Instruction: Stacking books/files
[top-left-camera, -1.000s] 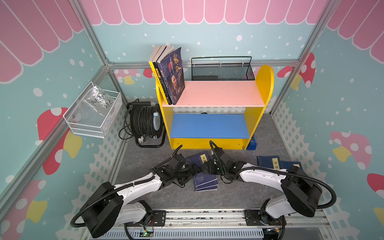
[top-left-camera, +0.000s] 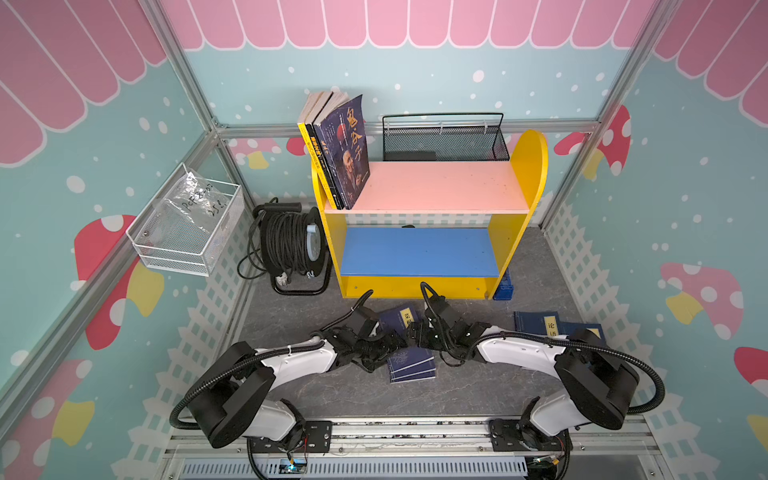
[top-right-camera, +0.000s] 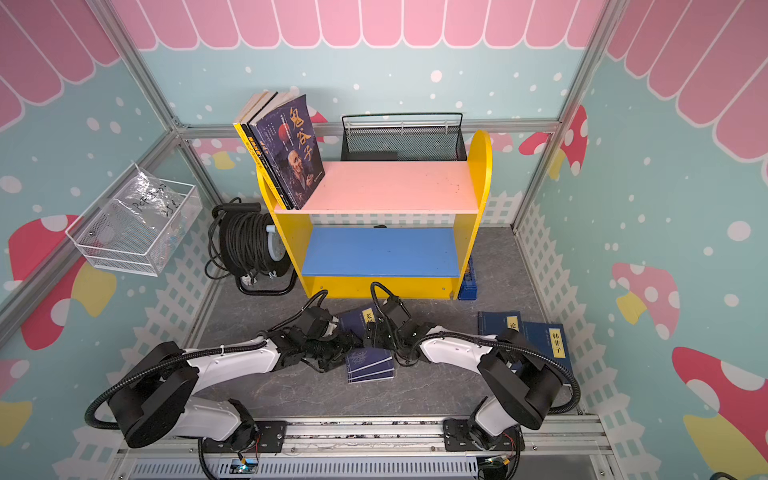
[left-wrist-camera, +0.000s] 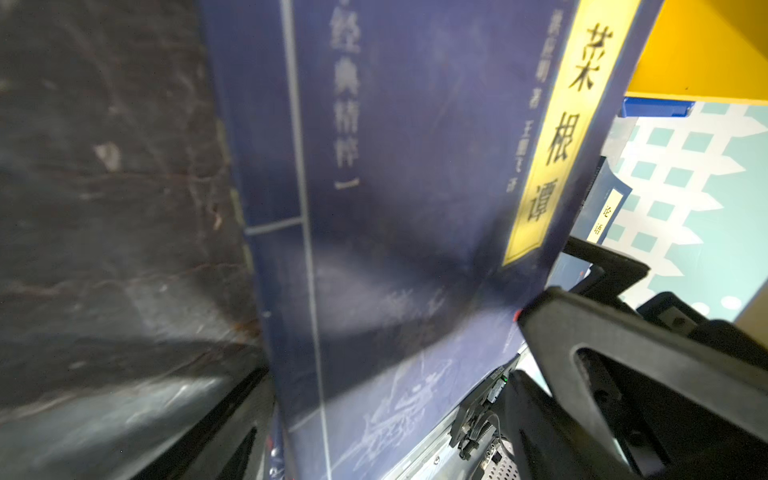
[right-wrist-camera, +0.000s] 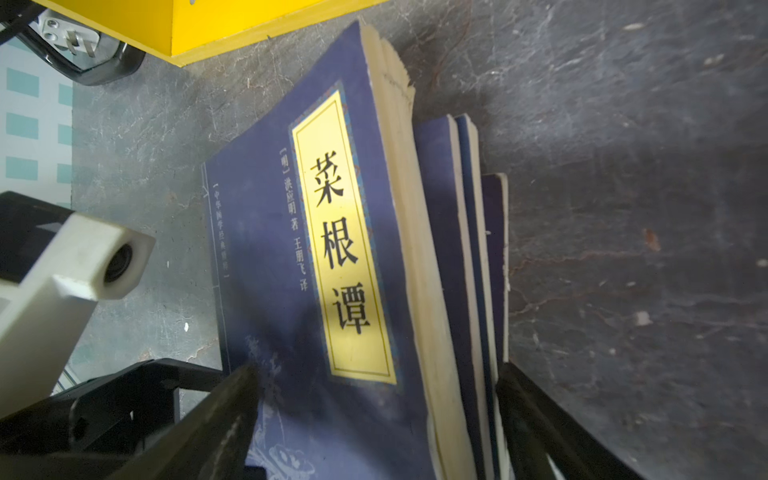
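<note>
A small stack of dark blue books (top-left-camera: 412, 364) lies on the grey floor in front of the shelf, its lower edges fanned out. The top one (right-wrist-camera: 264, 232) carries a yellow title label and lies tilted over the others, whose edges show beside it. My left gripper (top-left-camera: 397, 341) is at the stack's left side; in the left wrist view its fingers (left-wrist-camera: 228, 432) stand wide apart, with the cover between them. From the right side my right gripper (top-left-camera: 417, 333) reaches the stack, fingers (right-wrist-camera: 212, 424) spread across the top cover and the page edges. Contact is unclear for both.
The yellow shelf (top-left-camera: 432, 286) stands just behind, with a bare blue board (top-left-camera: 420, 250) and a pink top (top-left-camera: 448, 185). Several books (top-left-camera: 344, 152) lean at its upper left. More blue books (top-left-camera: 536, 323) lie at right, partly behind my right arm. A cable reel (top-left-camera: 288, 244) is at left.
My left arm has shifted right and its gripper has come slightly closer to the stack's left side. The right arm has barely moved. The stack looks unmoved.
</note>
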